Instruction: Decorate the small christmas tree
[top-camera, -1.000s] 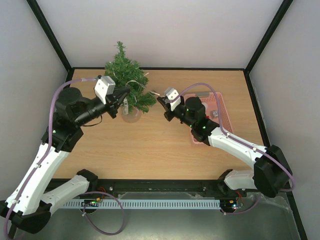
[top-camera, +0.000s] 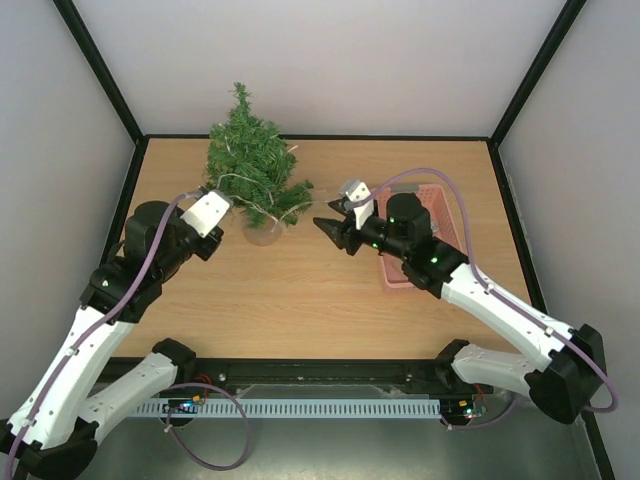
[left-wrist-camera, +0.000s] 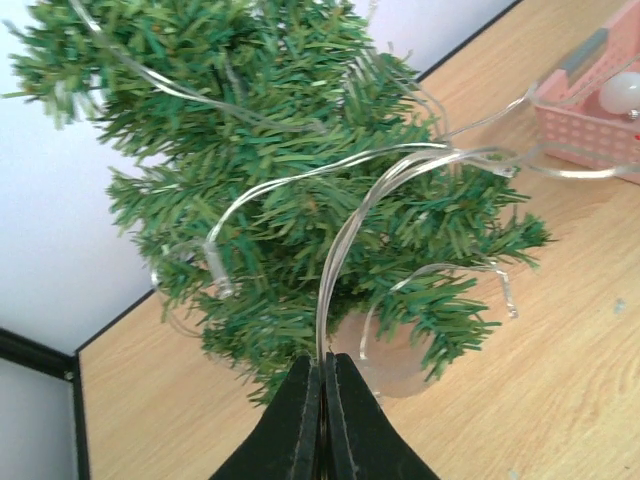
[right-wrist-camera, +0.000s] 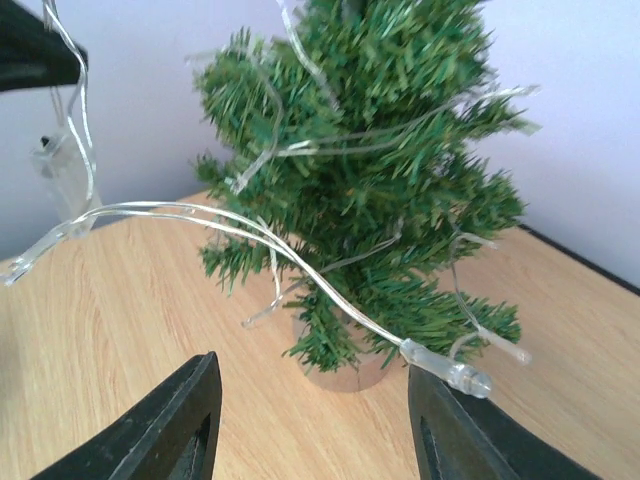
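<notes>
The green tree (top-camera: 245, 150) stands in a base (right-wrist-camera: 345, 372) at the back left, with clear-wired lights (left-wrist-camera: 354, 220) draped over it. My left gripper (top-camera: 210, 240) is left and in front of it; in the left wrist view its fingers (left-wrist-camera: 350, 430) are shut with the wire running down to them. My right gripper (top-camera: 335, 225) is right of the tree, open; in the right wrist view a loop of the wire (right-wrist-camera: 330, 292) stretches above and between its spread fingers, apparently not gripped.
A pink basket (top-camera: 435, 210) with a white bauble (left-wrist-camera: 620, 93) inside sits at the right behind my right arm. The front middle of the table is clear.
My left gripper has drawn back toward the front left, away from the tree. My right gripper has shifted slightly as well, and the wire between them has moved.
</notes>
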